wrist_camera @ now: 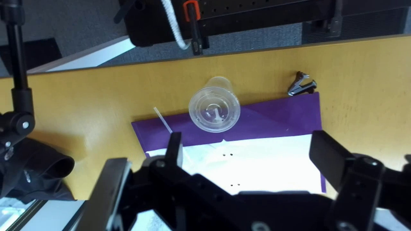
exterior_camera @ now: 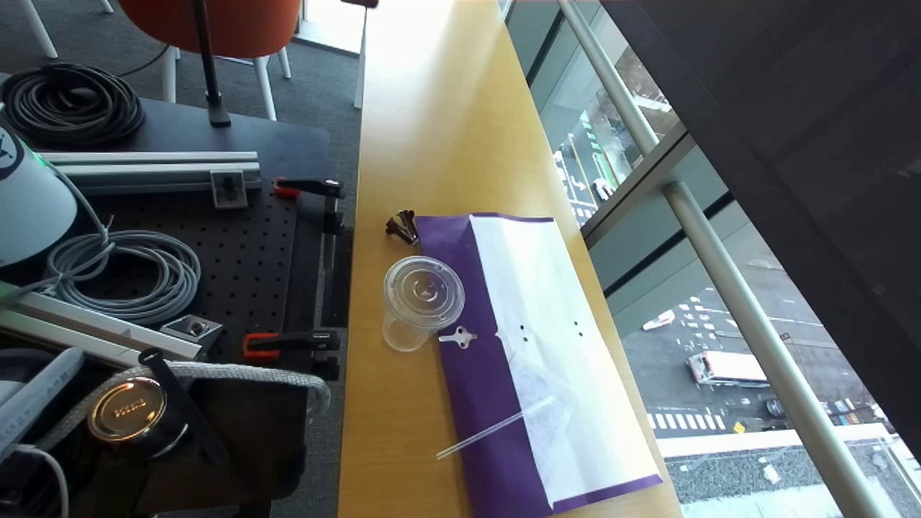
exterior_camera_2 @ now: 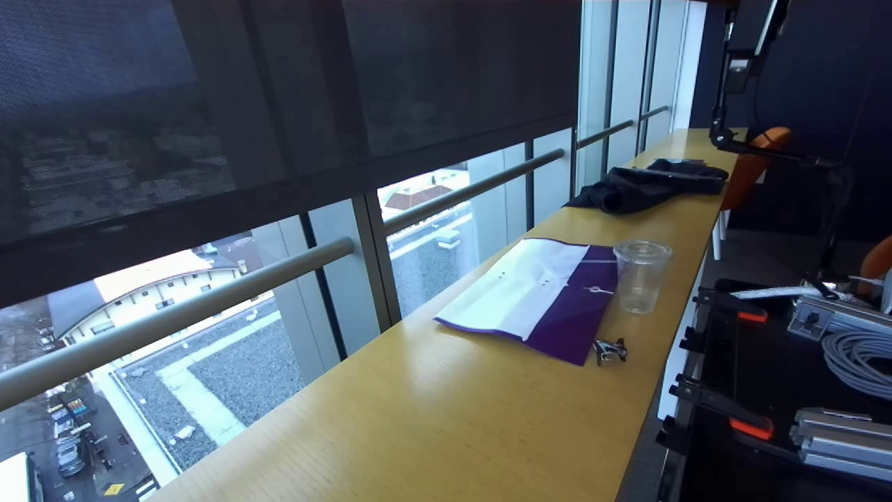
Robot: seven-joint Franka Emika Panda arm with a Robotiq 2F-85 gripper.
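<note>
A clear plastic cup (exterior_camera: 423, 293) with a lid stands upright on the wooden counter, at the edge of a purple and white paper sheet (exterior_camera: 552, 345). Across the sheet's purple band lies a thin clear straw (exterior_camera: 492, 429). A dark staple remover (exterior_camera: 402, 226) rests by one corner of the sheet. In the wrist view my gripper is open above the sheet, its two fingers wide apart with nothing between them. The cup (wrist_camera: 214, 109) appears beyond the fingertips there, and the straw (wrist_camera: 163, 120) is partly hidden by one finger. Neither exterior view shows the gripper.
The long counter (exterior_camera_2: 468, 401) is bare on the staple remover's side. Dark clothing (exterior_camera_2: 648, 184) lies farther along it. Windows with a metal rail (exterior_camera_2: 477, 196) border one side; a black perforated bench (exterior_camera: 250, 293) with clamps and coiled cable borders the other.
</note>
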